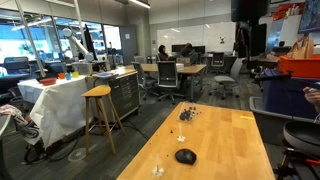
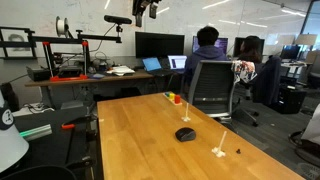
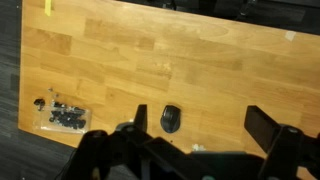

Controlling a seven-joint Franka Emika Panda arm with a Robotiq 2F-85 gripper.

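Observation:
A black computer mouse lies on the wooden table; it also shows in the second exterior view. From above, the wrist view has the mouse low in the picture, just inside the left finger. My gripper is open, its fingers wide apart with bare table between them apart from the mouse. It hangs high over the table, touching nothing. Two white pieces with thin upright pegs stand either side of the mouse: one nearer, one farther.
A clear container of small dark pieces sits by the table's edge. Small coloured blocks stand at the far edge. A wooden stool and an office chair are beyond the table. Much of the tabletop is bare.

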